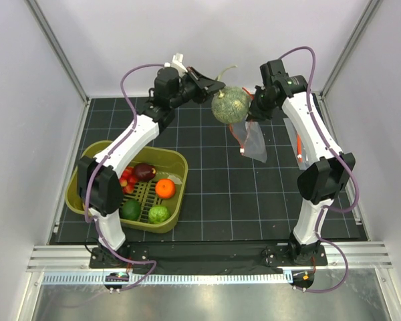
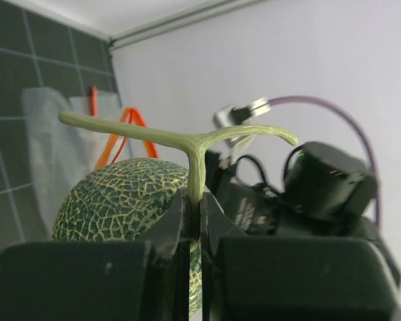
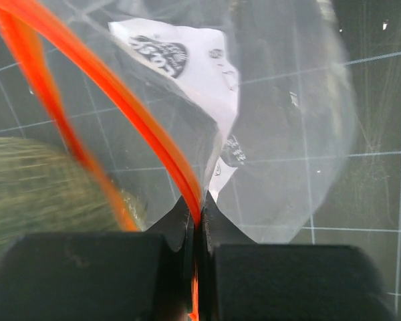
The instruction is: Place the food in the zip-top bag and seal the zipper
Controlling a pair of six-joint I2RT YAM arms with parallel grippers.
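Note:
My left gripper is shut on the stem of a netted green melon, held up in the middle, beside the bag. In the left wrist view the pale stem rises from the fingers in a T shape. My right gripper is shut on the orange zipper rim of the clear zip top bag, which hangs with its mouth partly open. In the right wrist view the melon is blurred at the lower left, next to the orange rim.
An olive basket of fruit and vegetables stands at the front left. Another bag with an orange zipper lies on the right of the tiled mat. The front middle of the mat is clear.

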